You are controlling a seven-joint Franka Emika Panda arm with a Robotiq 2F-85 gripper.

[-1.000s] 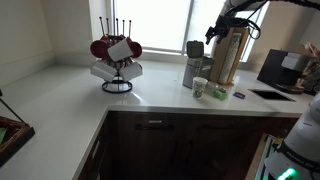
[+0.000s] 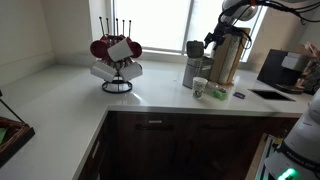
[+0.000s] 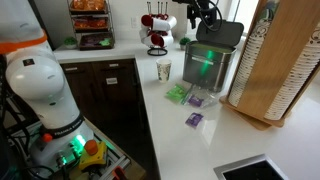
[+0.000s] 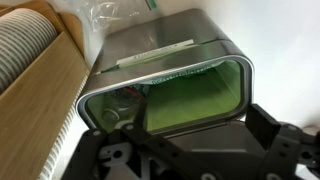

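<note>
My gripper stands open above a grey metal bin (image 3: 207, 68), with nothing between its fingers. The wrist view looks down into the bin's open top; its inside (image 4: 205, 95) looks green, and a clear, partly red item (image 4: 122, 102) lies at the left, partly hidden by a finger. In exterior view 2 the bin's dark lid (image 3: 220, 30) is raised. On the counter in front of it lie a green packet (image 3: 178, 94), a clear crinkled packet (image 3: 198, 98) and a purple packet (image 3: 194, 119). A patterned paper cup (image 3: 164, 70) stands to their left.
Right of the bin stands a wooden holder with stacked cups (image 3: 265, 65). A rack of red mugs (image 2: 117, 55) is farther along the counter. A dark flat panel (image 3: 250, 169) lies near the front. Clear plastic (image 4: 105, 14) shows beside the bin. The counter's left stretch (image 2: 45, 90) is mostly free.
The arm over the bin has shifted only slightly. The bin, cup and packets look unmoved.
</note>
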